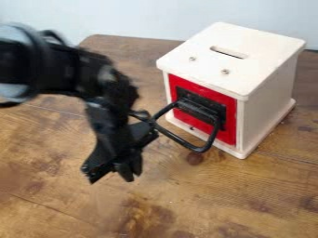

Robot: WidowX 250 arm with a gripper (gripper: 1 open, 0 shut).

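Observation:
A pale wooden box (267,107) stands at the right, with a slot in its top and a red front panel (228,135) carrying a black latch plate with a bent black handle (183,139) that sticks out to the left. My black gripper (125,169) hangs to the left of the box, low over the table and pointing down, blurred by motion. Its fingers are hard to make out, so I cannot tell how far apart they are.
The brown wooden table (236,209) is clear in the foreground and at the left. A pale wall runs behind it.

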